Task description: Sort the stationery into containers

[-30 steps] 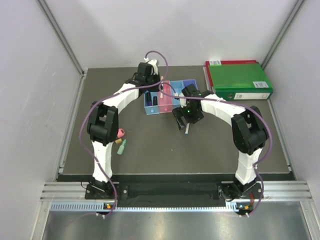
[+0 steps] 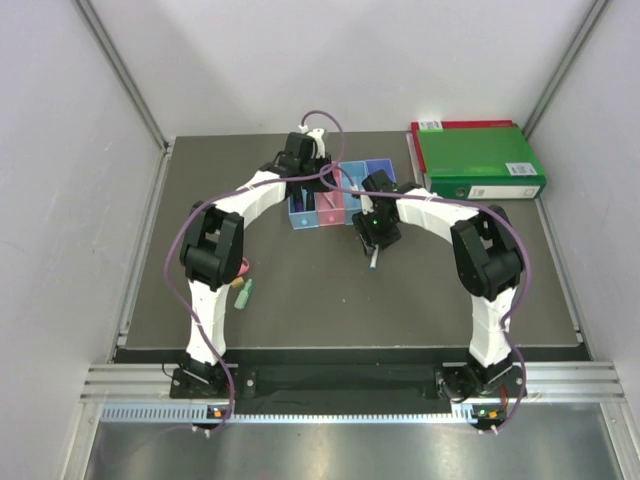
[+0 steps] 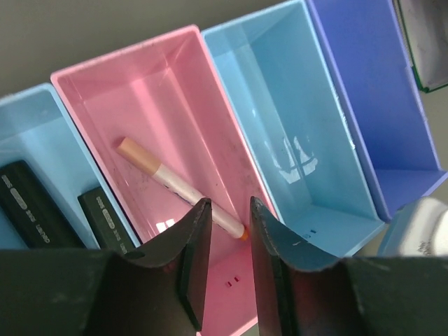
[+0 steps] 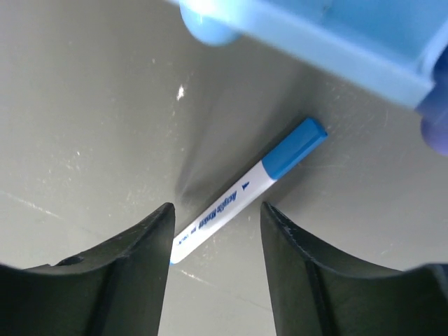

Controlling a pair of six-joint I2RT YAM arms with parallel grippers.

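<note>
In the left wrist view an orange-capped white marker lies slantwise on the floor of the pink container. Above it my left gripper is part open, with a gap between its fingertips and nothing held. A blue-capped white marker rests on the table in front of the containers. My right gripper stands open over this marker, one finger to each side, its lower end hidden or close by the left finger. Two black blocks, a long one and a short one, sit in the left light-blue container.
Right of the pink container stand another light-blue container and a dark-blue one. Green and red binders fill the back right. A green item and a pink one lie at left. The front middle is bare.
The orange-capped marker, earlier upright at my left gripper, now lies in the pink container. The left arm has shifted slightly right. My right gripper has moved slightly over the blue-capped marker, its fingers closer together.
</note>
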